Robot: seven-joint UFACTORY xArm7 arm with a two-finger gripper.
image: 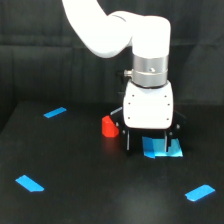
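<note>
My white arm reaches down from the top, and its gripper (147,143) points at the dark table with its fingers spread wide apart. Behind the right finger lies a light blue piece (174,150), partly covered by the gripper; whether it is flat or a block is hard to tell. A red block (109,127) stands just left of the left finger, apparently outside the fingers. Nothing is visibly gripped.
Blue strips mark the black table: one at the back left (55,112), one at the front left (29,184) and one at the front right (200,192). The table's left and front areas are otherwise clear.
</note>
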